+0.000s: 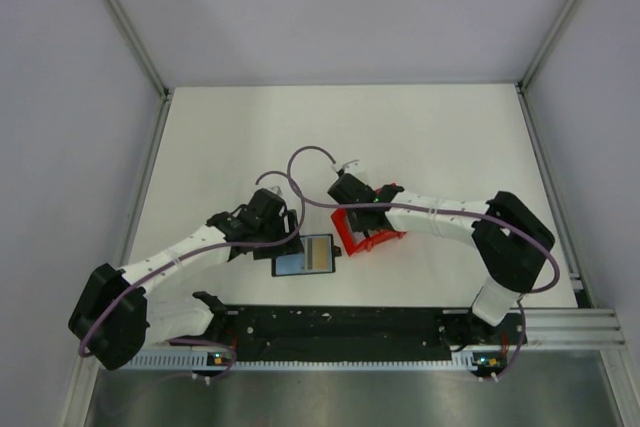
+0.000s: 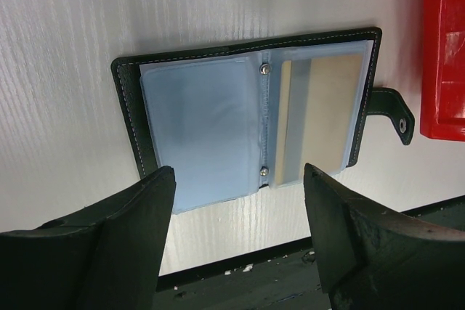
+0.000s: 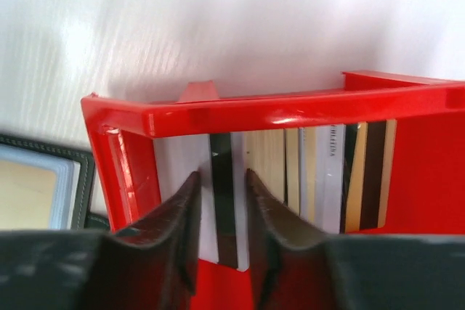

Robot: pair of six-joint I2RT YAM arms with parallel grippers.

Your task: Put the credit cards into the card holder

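Observation:
An open card holder [image 2: 200,128] with clear sleeves and a side snap tab lies on the table, below my left gripper [image 1: 290,222], which stands open above it in the left wrist view. A red box [image 3: 290,110] to the right holds a row of cards [image 3: 330,179] on edge. My right gripper is down at the left end of that row, its blurred fingertips either side of a dark-striped white card, part open; whether they touch it is unclear.
The white table [image 1: 450,127] is clear behind and to the right. A dark strip [image 1: 340,332] runs along the front edge.

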